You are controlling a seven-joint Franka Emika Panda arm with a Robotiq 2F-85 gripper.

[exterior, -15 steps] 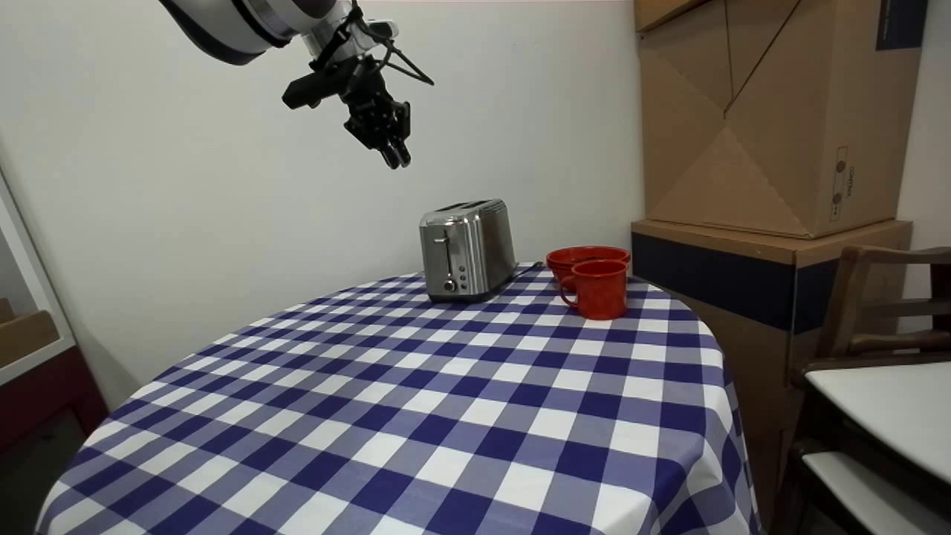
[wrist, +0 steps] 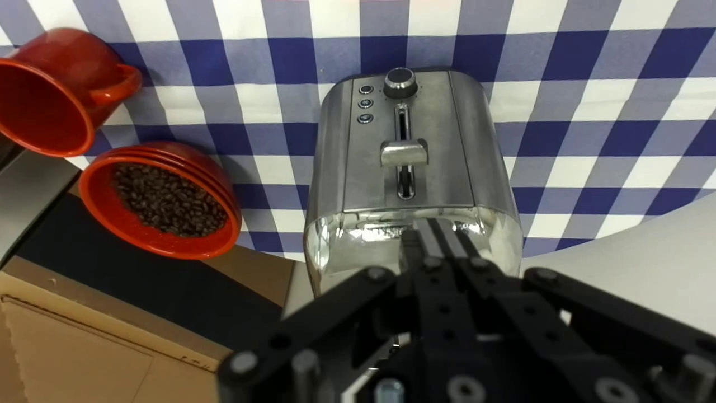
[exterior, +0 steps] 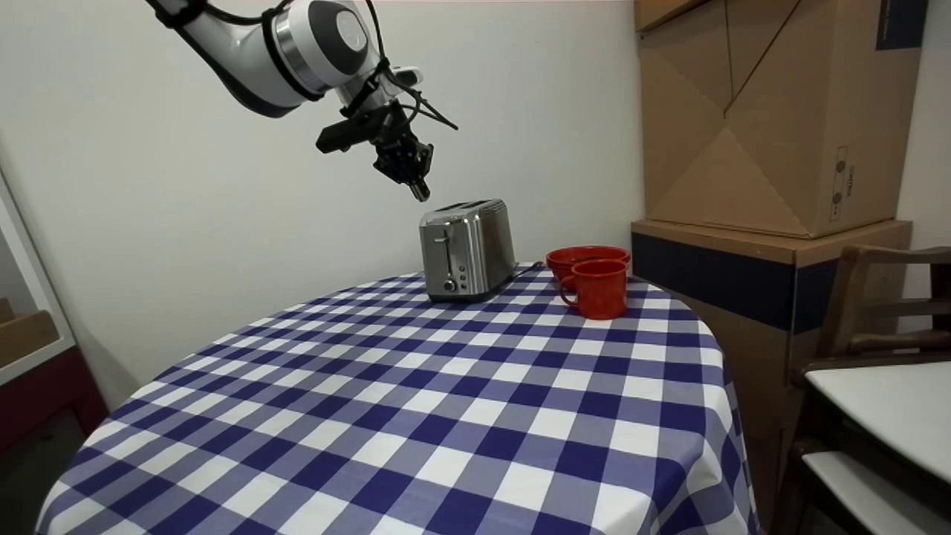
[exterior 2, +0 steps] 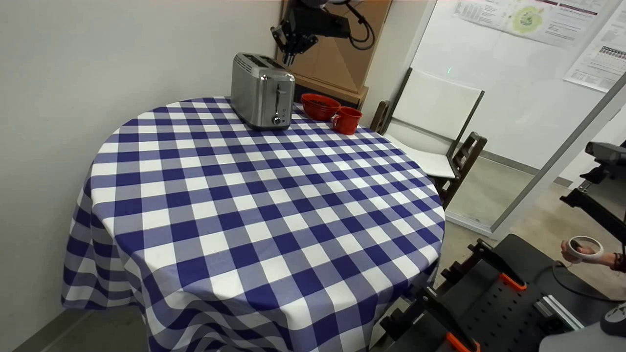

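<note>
A silver toaster point(exterior: 465, 253) stands upright on the checked tablecloth point(exterior: 356, 419). On its front face the lever point(wrist: 403, 153) sits in the upper part of its slot, with a round knob point(wrist: 400, 83) below it and several small buttons beside that. My gripper point(exterior: 419, 191) hangs in the air a short way above the toaster's front top edge, pointing down and apart from it. In the wrist view its two fingers point(wrist: 429, 239) lie close together, shut, with nothing showing between them. The gripper's body hides the toaster's top and bread slots there.
Right of the toaster are a red mug point(exterior: 601, 290) and red stacked bowls point(exterior: 584, 257); dark beans point(wrist: 164, 200) lie in the top bowl. A wall runs behind, and cardboard boxes point(exterior: 740, 125) stand at the back right. The front of the table is clear.
My gripper has come down and a little to the right, closer to the toaster's top. Its fingers look closer together than before. The toaster, mug and bowls have stayed put.
</note>
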